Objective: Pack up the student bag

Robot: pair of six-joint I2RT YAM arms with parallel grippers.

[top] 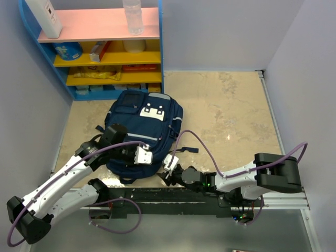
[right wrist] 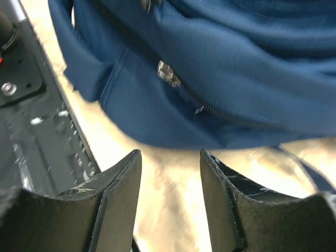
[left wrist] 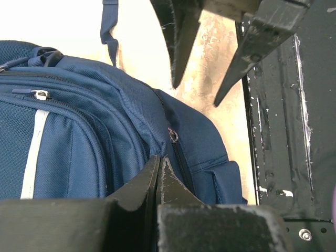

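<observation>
The navy backpack (top: 144,118) lies on the light floor below the shelf, its white-patterned front pocket facing up. My left gripper is shut, fingertips against the fabric at the bag's lower side; no fold shows clearly between them. A side zipper with a metal pull (left wrist: 173,135) runs just beside these tips. Close to the bag's lower right corner, my right gripper is open and its gap empty. In the right wrist view the zipper pull (right wrist: 168,73) appears beyond its fingers, blurred. The bag's inside is hidden.
A blue shelf unit (top: 115,92) stands behind the bag, carrying a clear bottle (top: 133,18), a white bottle (top: 47,18), a blue tub (top: 68,50) and a yellow packet (top: 97,72). Bare floor (top: 226,110) stretches to the right. A dark rail (top: 157,194) borders the front.
</observation>
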